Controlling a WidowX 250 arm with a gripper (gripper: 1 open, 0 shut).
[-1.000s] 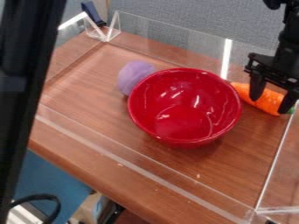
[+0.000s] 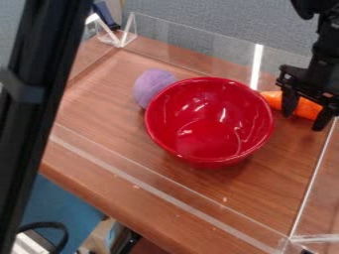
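Note:
My black gripper (image 2: pixel 304 99) is at the right, down over an orange carrot-like object (image 2: pixel 276 97) that lies just to the right of a red bowl (image 2: pixel 208 124). The fingers straddle or overlap the object's right part; whether they grip it cannot be told. A purple round object (image 2: pixel 151 86) sits behind and left of the bowl.
The wooden table (image 2: pixel 133 184) has clear plastic walls along its edges. The left and front parts of the table are mostly clear. A black vertical shape fills the left edge of the view.
The gripper has moved slightly down over the orange object, covering more of it. The bowl and purple object have not moved.

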